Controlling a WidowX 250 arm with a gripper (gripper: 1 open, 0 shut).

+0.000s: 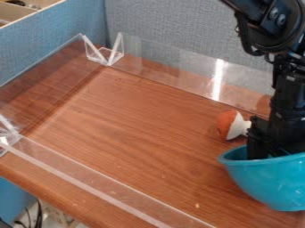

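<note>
A turquoise bowl (pixel 268 183) sits at the right edge of the wooden surface, partly out of frame. The black gripper (pixel 269 134) reaches down at the bowl's back rim, its lower part hidden in or behind the bowl; whether its fingers touch the bowl cannot be told. An orange and white object (pixel 229 123) lies just behind the bowl, to the left of the gripper.
Clear plastic walls with clear corner brackets (pixel 105 53) border the wooden table (pixel 125 134). The middle and left of the surface are clear. Cables show at the lower left, below the table's edge.
</note>
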